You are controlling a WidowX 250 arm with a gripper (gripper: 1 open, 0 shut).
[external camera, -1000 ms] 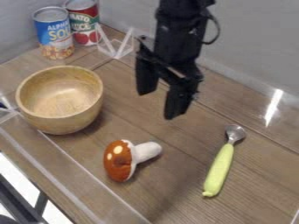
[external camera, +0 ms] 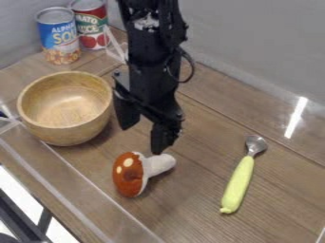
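My black gripper hangs at the centre, fingers open and pointing down, just above and behind a toy mushroom with a red, white-spotted cap and white stem, lying on its side. A tan bowl stands to the gripper's left. A long pale yellow-green object with a grey end lies to the right. Nothing shows between the fingers.
An Alpha soup can and a red-labelled can stand at the back left. A grey wall bounds the back. The wooden table is clear at back right.
My gripper has moved from the back centre-right toward the front left and lower, closer to the mushroom. The objects on the table have not moved.
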